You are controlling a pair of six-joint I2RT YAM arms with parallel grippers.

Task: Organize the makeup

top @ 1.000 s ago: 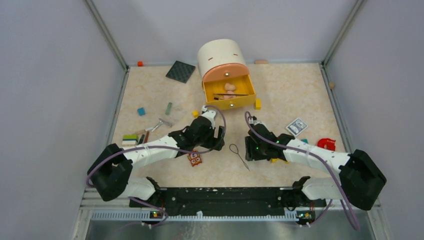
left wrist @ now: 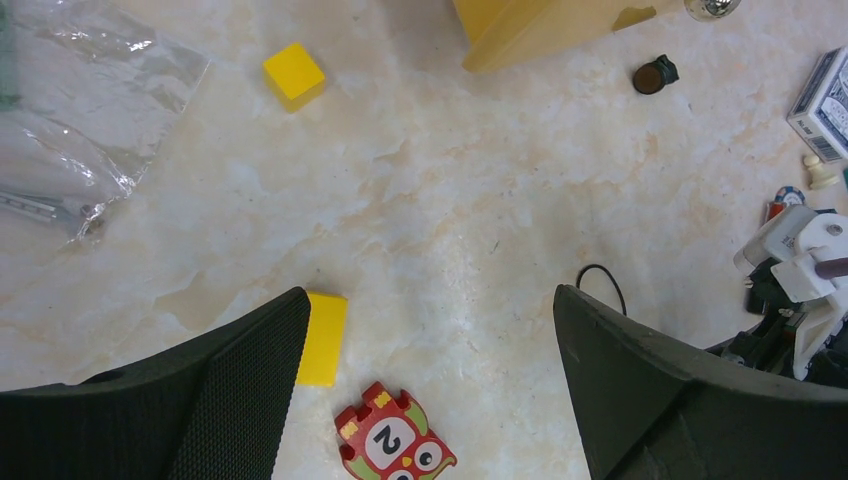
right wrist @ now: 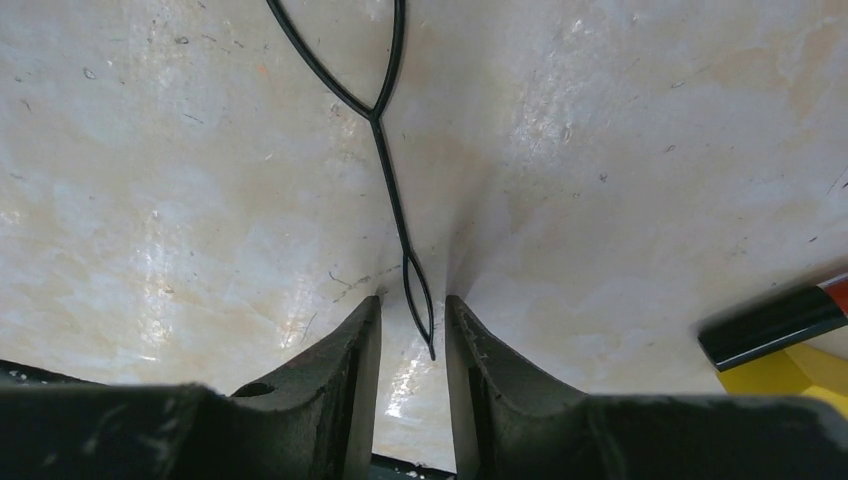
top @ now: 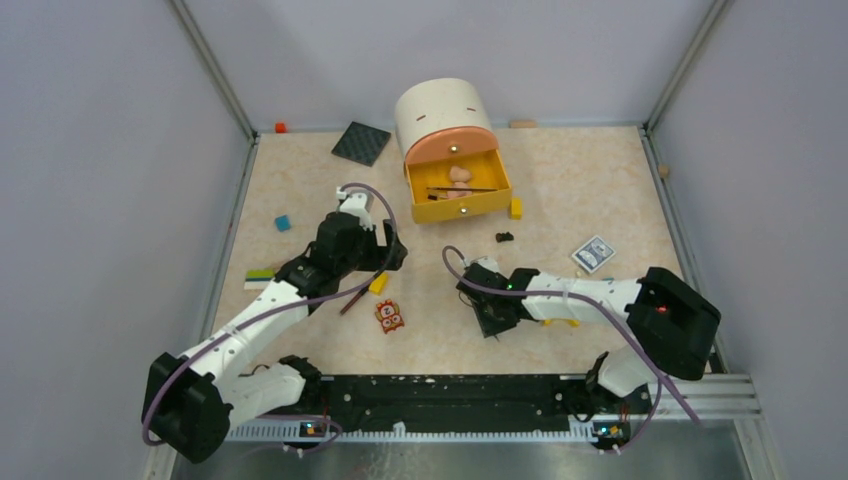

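Observation:
A thin black wire tool [right wrist: 391, 175] with a loop lies on the table in the right wrist view. Its narrow tip sits in the small gap between the fingers of my right gripper, which is partly open. My left gripper stands wide open with nothing between its fingers, above the table left of centre. The cream and orange case [top: 440, 112] stands at the back, its yellow drawer [top: 462, 210] pulled out. A brush [top: 470, 189] and a flesh-coloured item [top: 459, 177] rest in the drawer.
A red owl piece [left wrist: 395, 437] and a yellow block [left wrist: 321, 340] lie below the left gripper. A clear plastic bag [left wrist: 110, 100] is farther left. Near the drawer is a small dark item [top: 504, 237]; a card box [top: 594, 254] lies to the right.
My right arm has moved left, to the black tool's narrow tip, and its fingers have drawn closer together. The left arm has swung left and back, away from the owl piece.

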